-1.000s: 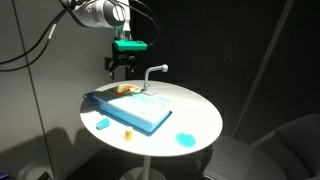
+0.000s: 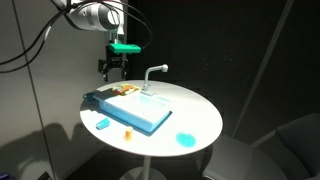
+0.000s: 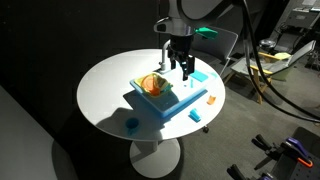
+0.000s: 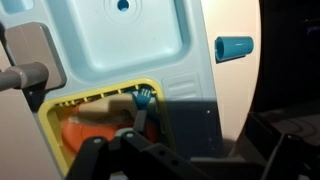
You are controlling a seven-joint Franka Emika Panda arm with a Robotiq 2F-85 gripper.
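A light blue toy sink (image 2: 148, 119) with a white faucet (image 2: 155, 70) stands on a round white table. Set into one end of it is a yellow-rimmed basket (image 4: 100, 92), which holds orange and tan pieces (image 4: 88, 132) and a teal fork (image 4: 143, 97). My gripper (image 3: 178, 66) hangs above the sink, pointing down. In the wrist view its dark fingers (image 4: 130, 155) are spread wide; one overlaps the basket and the other lies out past the table's edge. Nothing is held between them.
Beside the sink in the wrist view lies a blue cup (image 4: 235, 47). Around it on the table (image 3: 100, 85) are a blue piece (image 2: 103, 123), an orange piece (image 2: 128, 134) and a teal disc (image 2: 186, 140). The table's far right in exterior view 1 is clear.
My gripper has shifted left and slightly down in exterior view 1 over the last second. The sink and the pieces on the table look unmoved.
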